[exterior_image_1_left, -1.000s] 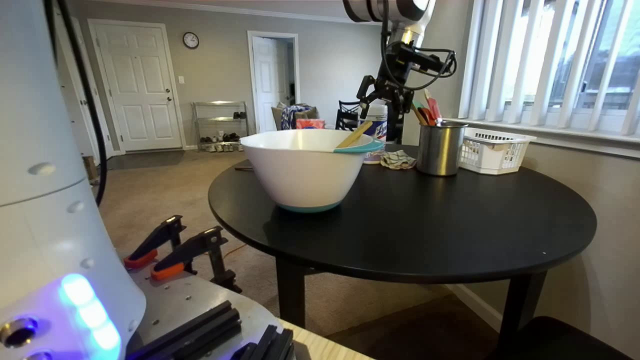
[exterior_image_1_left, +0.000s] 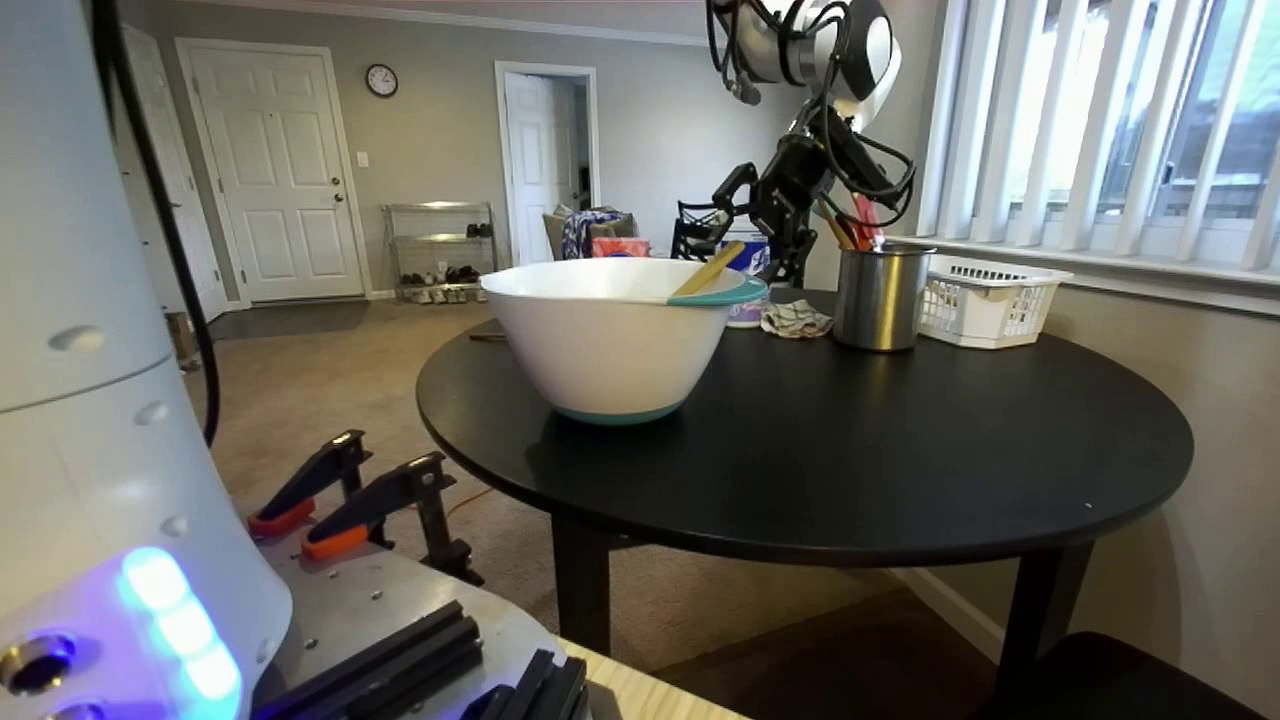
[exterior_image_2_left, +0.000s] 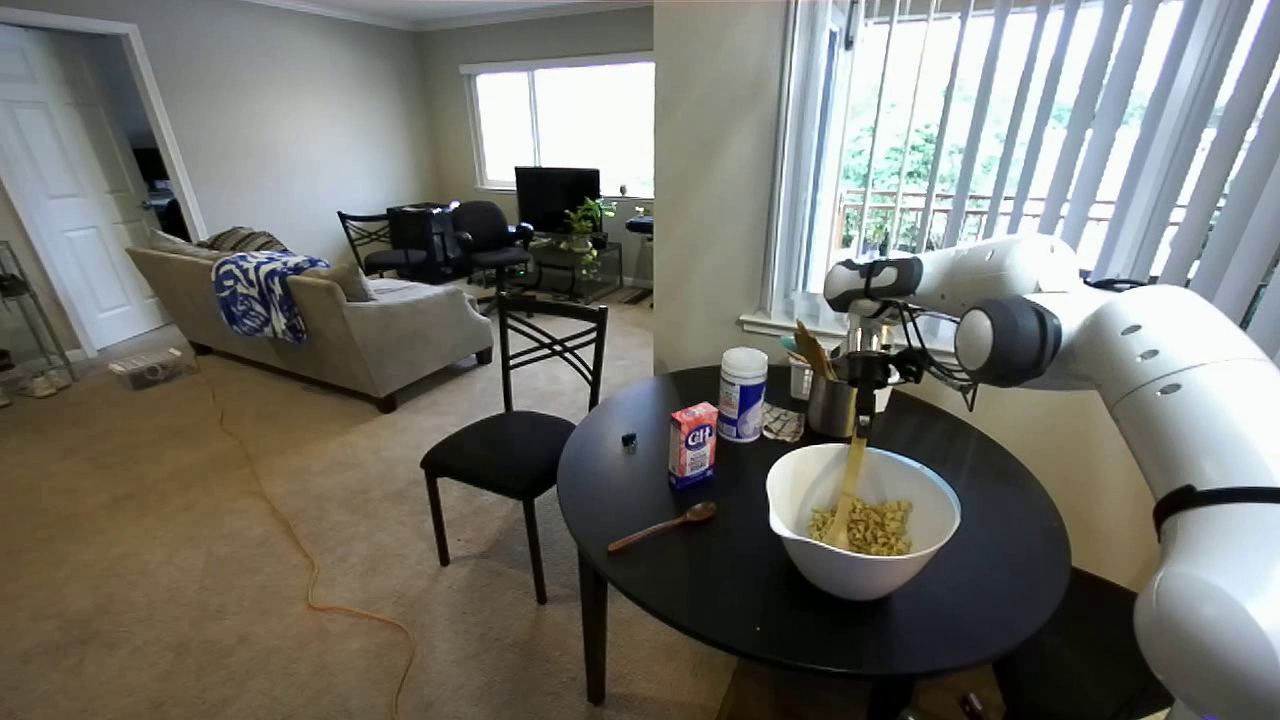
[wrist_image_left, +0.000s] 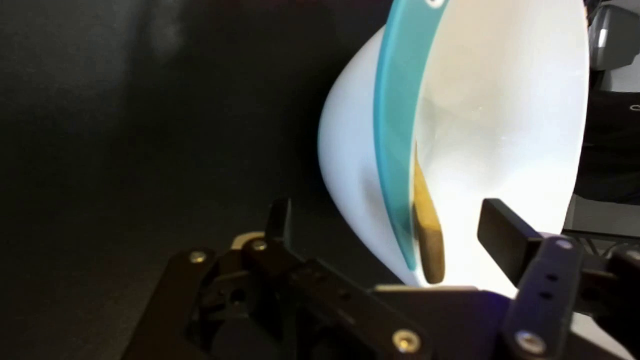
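Observation:
A white mixing bowl (exterior_image_1_left: 609, 348) with a teal handle (wrist_image_left: 393, 120) stands on the black round table. Against its inner rim leans a wooden utensil (wrist_image_left: 429, 234), its handle end reaching past the rim. Small tan pieces (exterior_image_2_left: 876, 528) lie in the bottom of the bowl around its lower end. My gripper is open, with its fingers spread wide to either side of the bowl's rim and the utensil's end in the wrist view. Nothing is clasped between them. In exterior view 1 the gripper (exterior_image_1_left: 753, 228) hangs above and to the right of the bowl.
A steel utensil holder (exterior_image_1_left: 883, 300), white basket (exterior_image_1_left: 990, 306) and folded cloth (exterior_image_1_left: 795, 319) stand right of the bowl. A wipes canister (exterior_image_2_left: 743, 396), a red-and-blue box (exterior_image_2_left: 692, 446) and a wooden spoon (exterior_image_2_left: 662, 527) occupy the table's other side. The table's front right is clear.
The arm and gripper have turned and shifted slightly; the gripper's visible finger has tilted. The bowl and the utensil in it are where they were.

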